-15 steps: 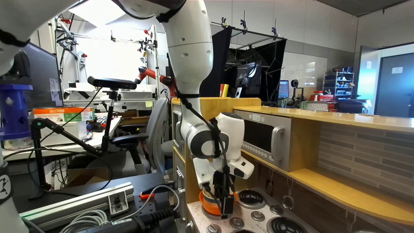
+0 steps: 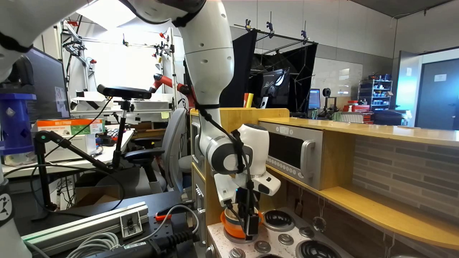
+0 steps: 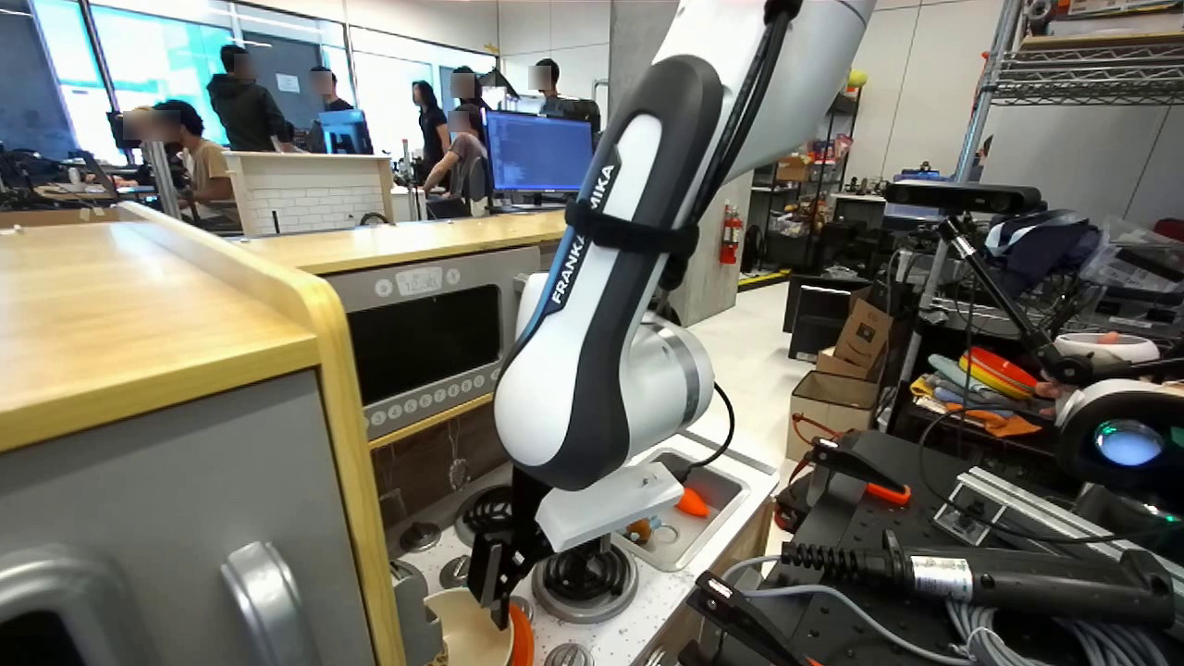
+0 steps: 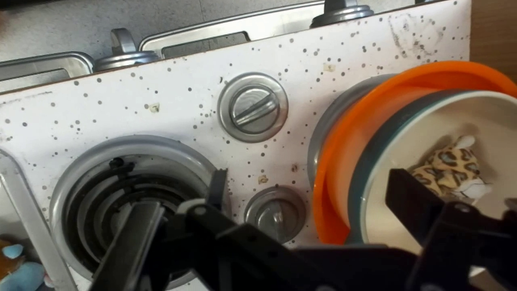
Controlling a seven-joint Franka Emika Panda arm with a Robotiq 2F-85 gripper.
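My gripper stands open, with nothing held between its fingers. In the wrist view its right finger [image 4: 412, 203] overlaps the inside of a cream bowl with a teal outer side [image 4: 380, 160], while the left finger [image 4: 218, 189] overlaps the edge of a coil burner. That bowl sits inside an orange pot [image 4: 334, 194] on the stove. A leopard-spotted plush toy [image 4: 448, 169] lies in the bowl. Exterior view 1 has the gripper [image 2: 250, 223] in front of the orange pot [image 2: 234, 232], hiding part of it. I cannot tell the exact height above the rim.
Near the pot are a bare coil burner [image 4: 126, 208] and stove knobs [image 4: 253, 107]. A sink [image 3: 721, 505] with toys in it adjoins the stove. The microwave [image 2: 290, 150] and a shelf [image 2: 387, 210] overhang the back; a tall cabinet [image 3: 344, 444] bounds one side.
The arm and gripper have shifted very slightly left in exterior view 1. The pot and bowl look unmoved.
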